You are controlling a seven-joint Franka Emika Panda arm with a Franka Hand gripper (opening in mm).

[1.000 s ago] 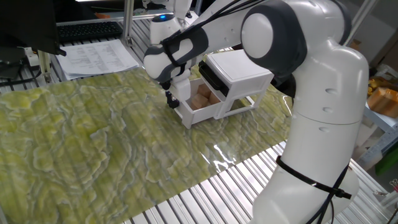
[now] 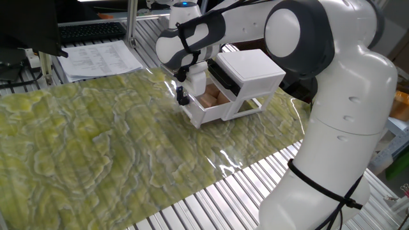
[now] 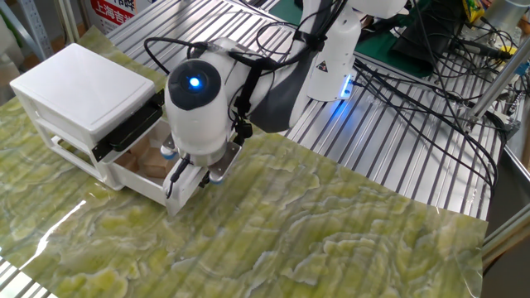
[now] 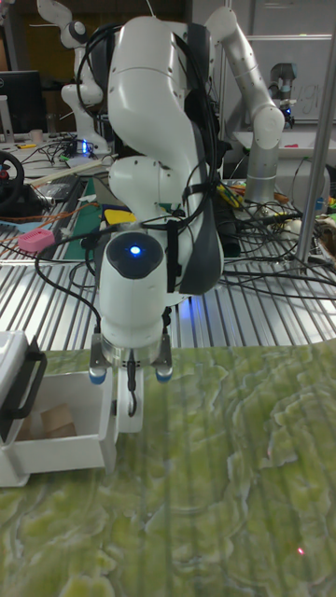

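Note:
A white drawer unit [image 3: 79, 87] stands on the green marbled sheet, with its lower drawer [image 3: 149, 184] pulled out. Several brown blocks [image 2: 212, 96] lie inside that drawer. Over the drawer's front end is my gripper [image 4: 131, 374], pointing down, its fingers spread wide. One of the blue-tipped fingers [image 4: 97, 376] is on the drawer's inner side, the other beyond the front panel [image 4: 129, 409], so they straddle it. Whether either finger touches the panel cannot be told.
A black handle [image 3: 128, 132] fronts the upper drawer, just above the open one. Printed sheets [image 2: 99, 61] and a keyboard [image 2: 89, 30] lie beyond the marbled sheet [image 2: 83, 147], which is bare away from the unit. Cables [image 3: 422, 108] hang beside the arm.
Over the past second, my gripper and arm have shifted towards the unit, rightward in exterior view 1. The unit and its drawer have shifted slightly the same way.

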